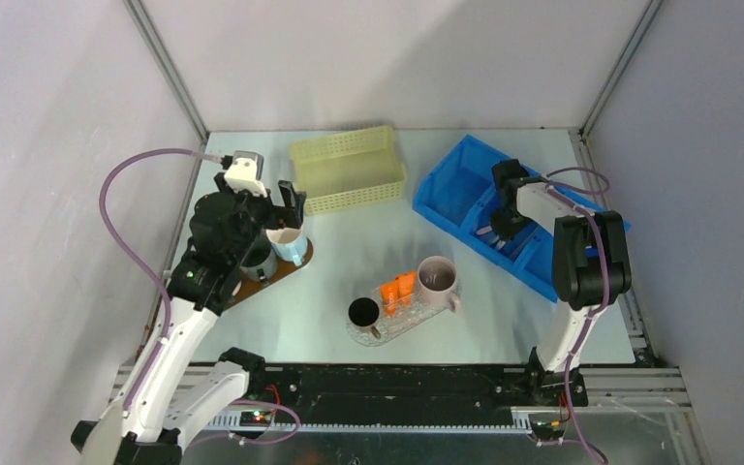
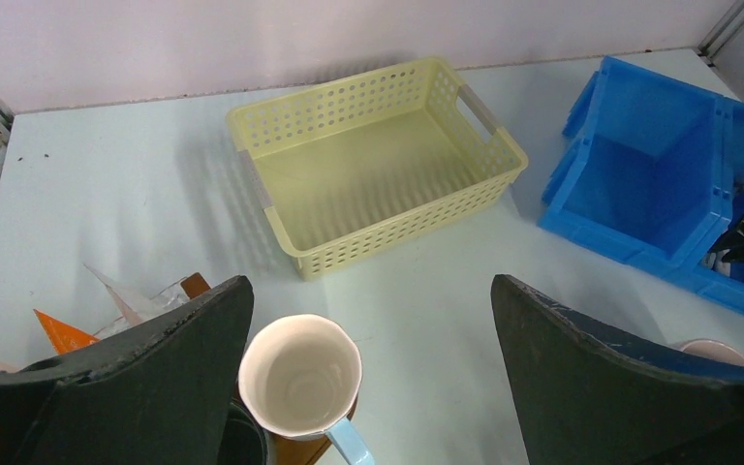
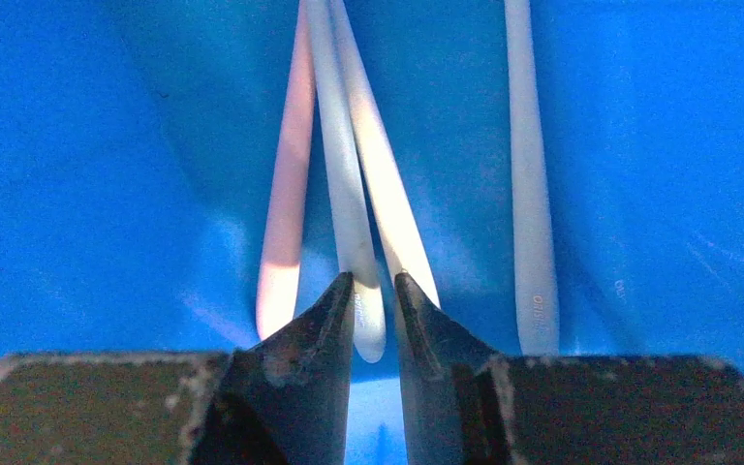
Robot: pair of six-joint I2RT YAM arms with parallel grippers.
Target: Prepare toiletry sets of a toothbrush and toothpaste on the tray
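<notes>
Inside the blue bin (image 1: pixel 453 181), several toothbrush handles lie in a middle compartment. Up close in the right wrist view are a pink handle (image 3: pixel 289 194), a grey-white handle (image 3: pixel 341 165), a cream handle (image 3: pixel 387 184) and a separate grey handle (image 3: pixel 531 174); their heads are out of frame. My right gripper is part open, its fingertips on either side of the grey-white handle's end, with a narrow gap between them. Whether they touch it I cannot tell. Over the left cups, my left gripper stands wide open and empty.
A yellow basket (image 1: pixel 349 179) stands empty at the back. The clear tray (image 1: pixel 392 326) at the front holds a dark-mouthed cup (image 1: pixel 363 315), a pinkish mug (image 1: pixel 437 279) and orange items (image 1: pixel 399 291). A light blue-handled mug (image 2: pixel 300 373) stands under my left gripper.
</notes>
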